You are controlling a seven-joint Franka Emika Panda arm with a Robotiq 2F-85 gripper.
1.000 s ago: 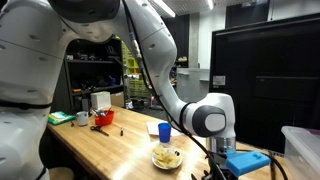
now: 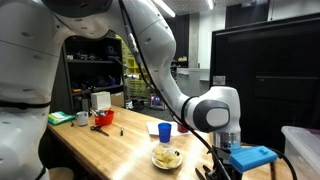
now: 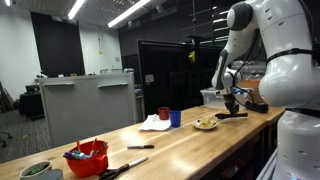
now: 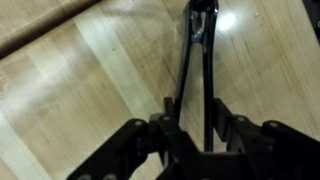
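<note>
A slim black two-legged tool, like tongs (image 4: pixel 208 90), runs up the wrist view, its legs meeting at a joint near the top edge. My gripper is shut on its legs at the lower middle. In exterior view 2 the gripper (image 3: pixel 232 107) is low over the far right part of the table, with a dark shape below it. Exterior view 1 shows the gripper (image 2: pixel 222 165) close to the tabletop, partly hidden by the arm and its blue part (image 2: pixel 252 158).
A plate of yellowish food (image 2: pixel 166 157) lies left of the gripper. Behind it stands a blue cup (image 2: pixel 165 131). Farther off is a red container (image 3: pixel 86 160) with things in it. A dark stick-like thing (image 4: pixel 45 22) crosses the wrist view's upper left corner. Much of the middle table is clear.
The arm and its blue part have shifted a little to the right and slightly up in exterior view 1. The plate and cup stay where they were.
</note>
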